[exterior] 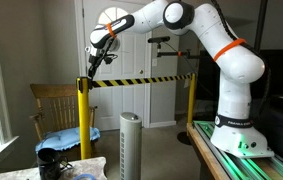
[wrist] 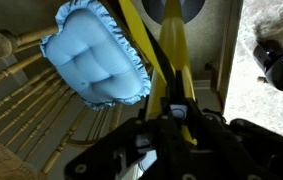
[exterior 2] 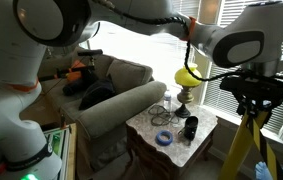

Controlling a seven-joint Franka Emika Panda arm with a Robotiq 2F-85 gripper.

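A yellow post [exterior: 84, 125] stands upright left of centre in exterior view 1. A yellow-and-black striped belt [exterior: 141, 81] runs taut from its top to a second yellow post [exterior: 192, 98] at the right. My gripper [exterior: 89, 79] is at the first post's top, by the belt's end, pointing down. In exterior view 2, the gripper [exterior 2: 249, 106] is again at the post's head. The wrist view shows the belt [wrist: 149, 38] leading away from between the dark fingers. They appear shut on the belt's end; the exact contact is hidden.
A wooden chair with a blue cushion [wrist: 96, 58] stands behind the near post. A grey cylinder [exterior: 130, 145] is in front of the belt. A small table [exterior 2: 171, 150] holds a black mug [exterior 2: 190, 127], a blue ring [exterior 2: 164, 138] and a lamp [exterior 2: 186, 80].
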